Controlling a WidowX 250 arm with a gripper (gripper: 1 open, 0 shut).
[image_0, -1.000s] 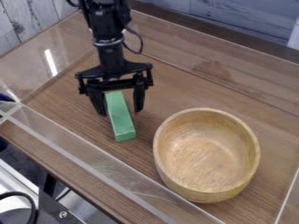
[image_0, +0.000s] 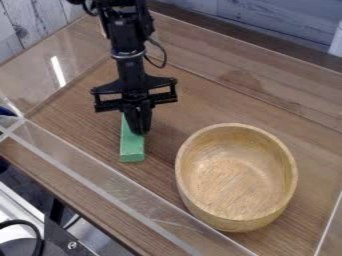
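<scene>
My black gripper (image_0: 134, 122) hangs from the arm over the middle left of the wooden table. Its tip is down at the upper end of a green block (image_0: 131, 149), partly covering it. I cannot see clearly whether anything is between the fingers. A large empty wooden bowl (image_0: 235, 170) stands to the right.
The table (image_0: 234, 75) is bare behind the gripper. A clear edge strip runs along the front left, with black cables at the lower left corner. Pale walls rise at the back.
The gripper has moved slightly within the area over the block's upper end, and its fingers appear closer together. The green block looks a little more upright in the picture; the bowl has not moved.
</scene>
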